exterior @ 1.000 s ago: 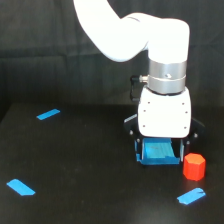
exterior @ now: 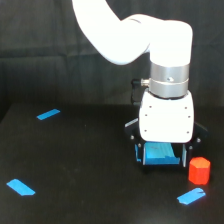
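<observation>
My gripper [exterior: 161,153] points down at the right of the dark table, its white hand in front of the wrist. Its dark fingers stand wide apart, low on either side of a blue block or box [exterior: 159,154]. The hand hides the upper part of that blue thing. Whether the fingers press on it or stand clear of it does not show. Just right of the gripper, close to its right finger, is a red hexagonal block [exterior: 199,171].
Flat blue strips mark the table: one at the far left [exterior: 48,114], one at the near left [exterior: 21,187] and one at the near right [exterior: 191,196]. The table's middle and left are otherwise clear. A dark curtain [exterior: 60,60] hangs behind.
My gripper has shifted slightly to the right. The red block has moved a little right and nearer the camera. The blue strips lie where they were.
</observation>
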